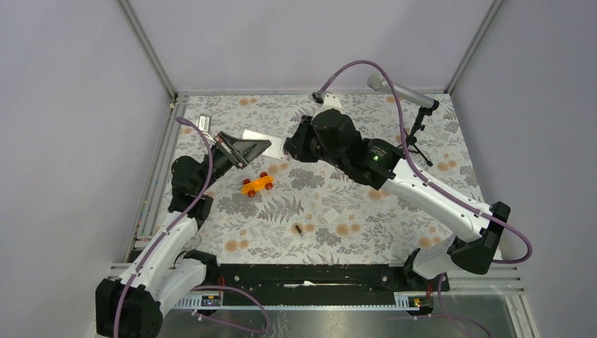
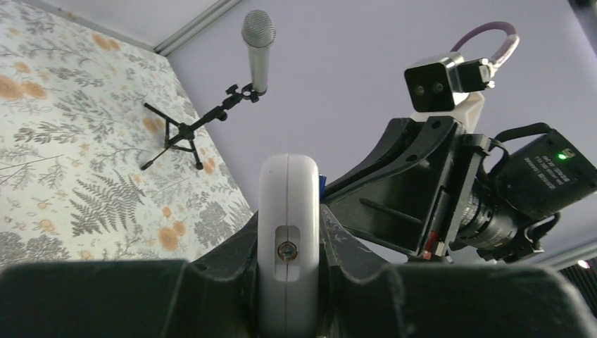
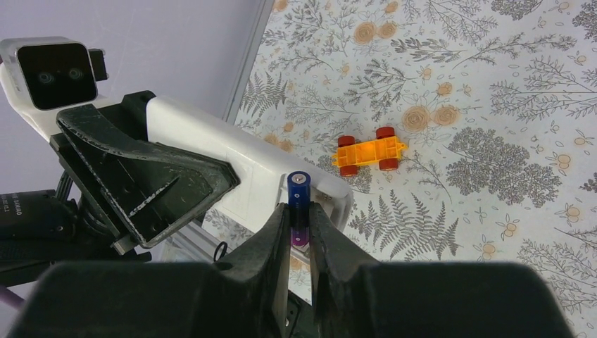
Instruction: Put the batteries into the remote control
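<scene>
The white remote control (image 1: 264, 141) is held above the table, with my left gripper (image 1: 259, 149) shut on it. In the left wrist view, one narrow end of the remote (image 2: 288, 193) faces the camera. My right gripper is shut on a blue and purple battery (image 3: 299, 190), which sticks up from between the fingertips. Behind that battery, the right wrist view shows the remote's open compartment (image 3: 325, 202) near its end. Whether battery and remote touch, I cannot tell. A small dark cylinder, seemingly another battery (image 1: 299, 230), lies on the table.
An orange toy car with red wheels (image 1: 258, 184) stands below the held remote. A pale flat square (image 1: 331, 215) lies on the patterned cloth. At the back right is a microphone on a tripod (image 1: 412, 134). The right front of the table is clear.
</scene>
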